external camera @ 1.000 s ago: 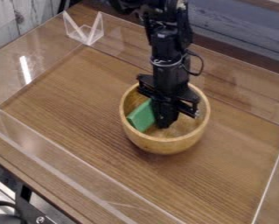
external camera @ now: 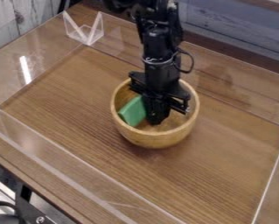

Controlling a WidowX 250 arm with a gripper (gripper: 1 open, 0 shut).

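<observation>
A round wooden bowl [external camera: 156, 138] sits on the wooden table, with a green object [external camera: 132, 110] inside its left part. My black gripper [external camera: 156, 112] reaches down into the bowl from above, just right of the green object. Its fingertips are dark and partly hidden, so whether they touch the object is unclear.
A clear plastic piece [external camera: 83, 26] stands at the back left. The wooden table [external camera: 54, 118] is bare around the bowl. A grey-blue wall runs along the back right, and a dark cable shows at the bottom left.
My gripper and the bowl have shifted slightly to the left.
</observation>
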